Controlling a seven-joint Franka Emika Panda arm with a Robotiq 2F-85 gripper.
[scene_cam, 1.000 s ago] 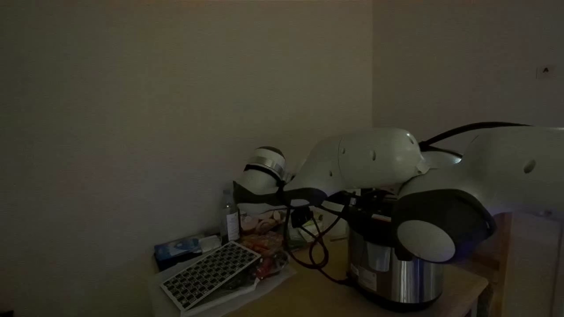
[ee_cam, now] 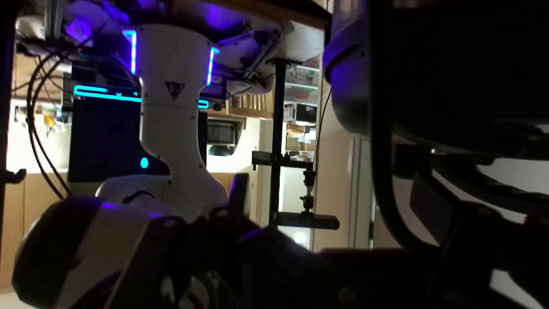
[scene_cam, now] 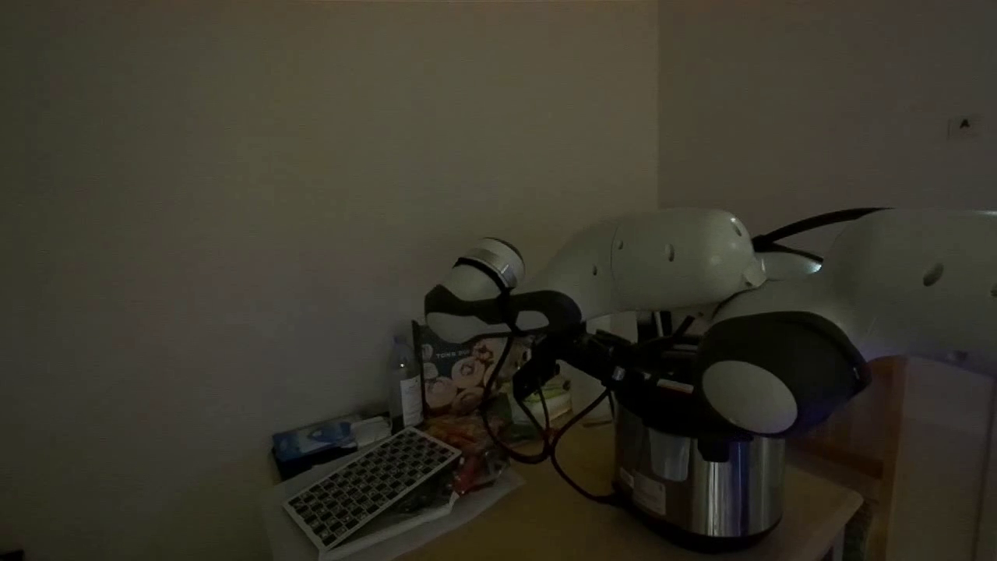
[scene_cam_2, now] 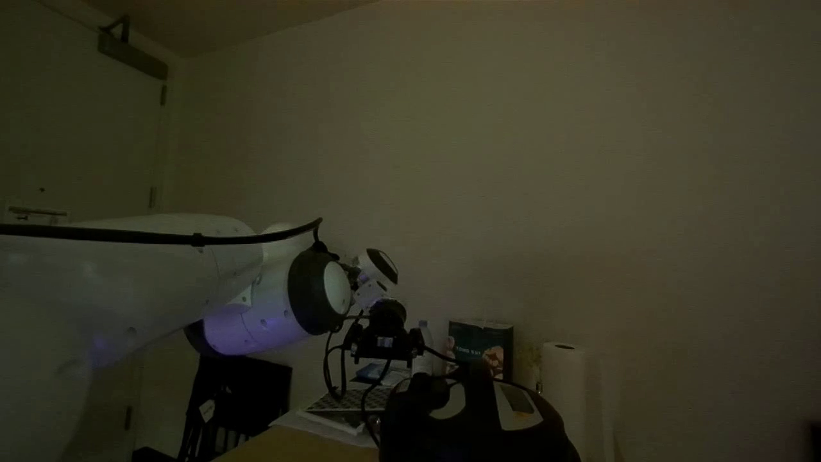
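Note:
The nearest object to my gripper is a silver and black electric cooker on the wooden table. Its dark top fills the lower middle of exterior view 2. The gripper is open, its dark fingers spread wide with nothing visible between them. The wrist camera faces back toward the robot's white arm, and a large dark rounded body, apparently the cooker, fills its upper right. In exterior view 1, the forearm and cables partly hide the gripper, so its exact gap from the cooker cannot be judged.
A black-and-white grid panel leans over bagged items. Behind stand a bottle, a dark printed bag and a blue box. A paper towel roll stands right of the cooker. Cables hang below the wrist.
The arm has risen, and its wrist has tilted and shifted slightly right in exterior view 1. More of the printed bag shows. The cooker and table items have not moved.

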